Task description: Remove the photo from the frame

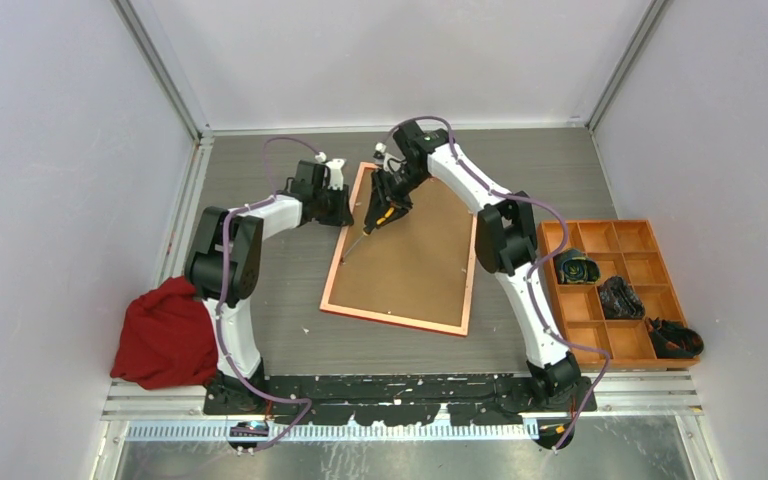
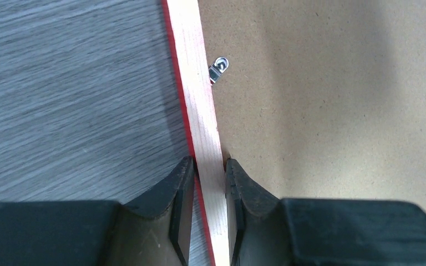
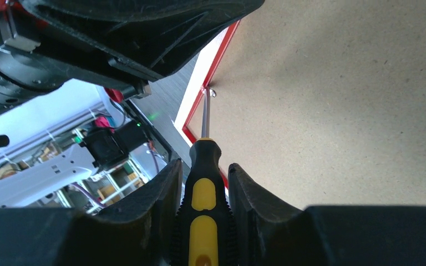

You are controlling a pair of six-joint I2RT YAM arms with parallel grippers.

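Note:
The picture frame (image 1: 393,318) lies on the table with its brown backing (image 1: 415,265) facing up. My left gripper is shut on the frame's left side rail, one finger on each side of it. A small metal clip (image 2: 218,67) sits at the inner edge of that rail. In my right gripper, shut, is a screwdriver (image 3: 204,191) with a black and yellow handle. Its tip meets the inner edge of the left rail, at another metal clip (image 3: 213,93); whether it is under the clip I cannot tell. No photo shows.
An orange compartment box (image 1: 585,365) stands on the right with several dark rolled items in it. A red cloth (image 1: 167,335) lies at the left. Bare table (image 1: 295,340) shows left of and below the frame.

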